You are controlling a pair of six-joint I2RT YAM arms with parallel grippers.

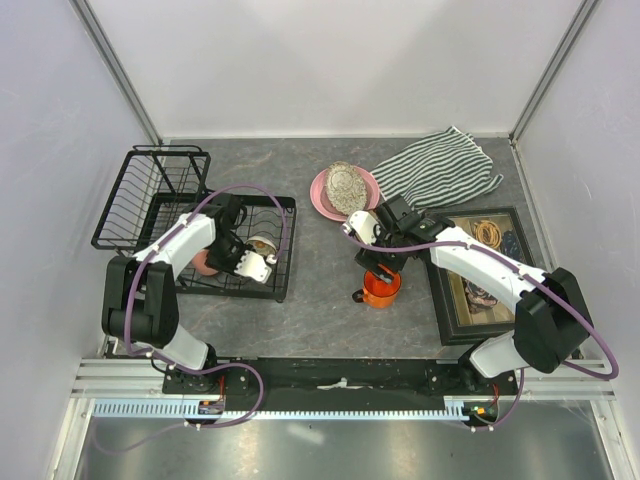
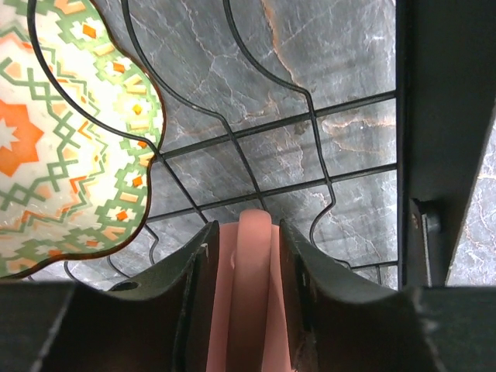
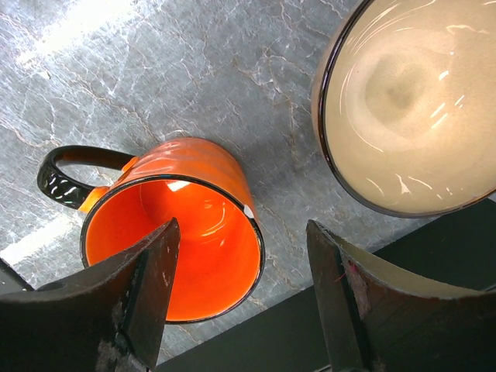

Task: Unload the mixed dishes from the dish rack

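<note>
In the left wrist view my left gripper has its fingers on either side of the upright handle of a pink dish point(image 2: 253, 279), likely a mug; slim gaps show between fingertips and handle. That pink dish point(image 1: 204, 262) sits in the black dish rack point(image 1: 280, 290), partly covered by the arm. Beside it in the rack stands a green-and-orange patterned dish point(image 2: 74, 147). My right gripper is open over an orange mug point(image 3: 205, 159) with a black handle, one finger over the mug's mouth and the other outside its rim. Nothing is gripped there.
A beige bowl point(image 3: 411, 101) is close to the orange mug. Farther back lies a pink plate point(image 1: 319, 198) with a speckled dish point(image 1: 345, 188) on it. A striped cloth point(image 1: 440, 168) and a framed tray point(image 1: 445, 310) take up the right side. Bare counter lies between rack and mug.
</note>
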